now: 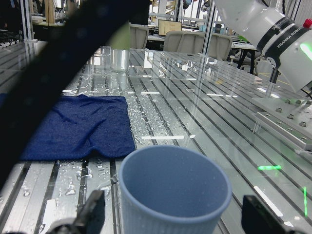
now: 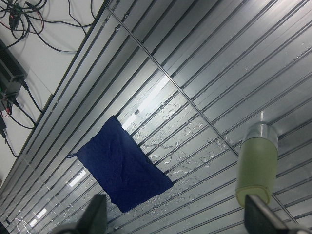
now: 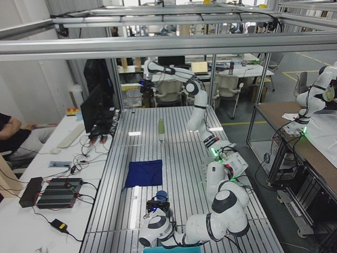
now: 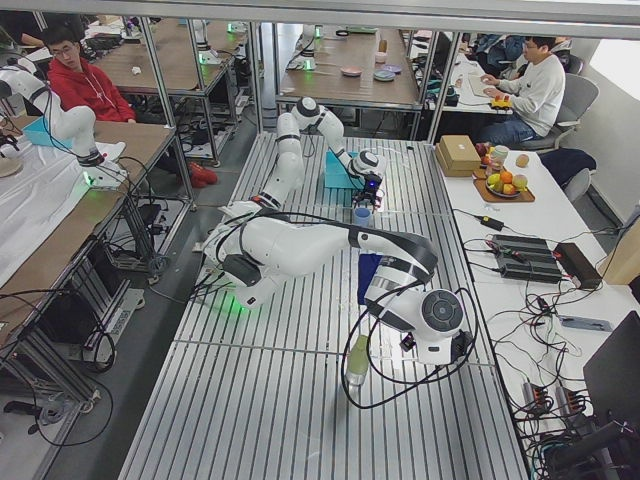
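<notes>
A blue cup [image 3: 161, 195] stands on the wet slatted metal table [image 3: 126, 211]. My left gripper [image 3: 158, 206] is low just beside it; in the left wrist view the cup [image 1: 173, 195] sits between the open fingers. Whether they touch it I cannot tell. A dark blue cloth [image 2: 122, 163] lies flat beyond the cup. A green bottle with a clear end [image 2: 256, 170] stands farther along the table. My right gripper is raised high above the table, open, with nothing between its fingers.
A teal bin [image 4: 340, 172] is at the left arm's end of the table. A side desk [image 3: 63, 137] holds power units, cables and a monitor along one edge. The slats around the cloth and bottle are mostly clear, with water drops.
</notes>
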